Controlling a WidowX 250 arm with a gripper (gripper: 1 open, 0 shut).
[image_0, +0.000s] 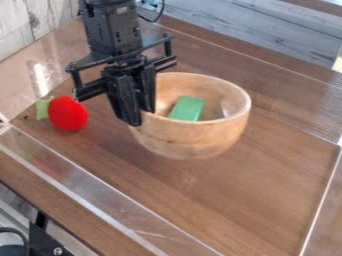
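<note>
My black gripper is shut on the left rim of a wooden bowl, in the middle of the camera view. Inside the bowl is a green block. A red round object with a green piece at its back left lies on the wooden table to the left of the bowl. The exact contact of the fingertips with the rim is partly hidden.
The wooden table top is clear to the right and front. A pale slatted wall stands behind it, and a metal-edged strip runs along the near left edge.
</note>
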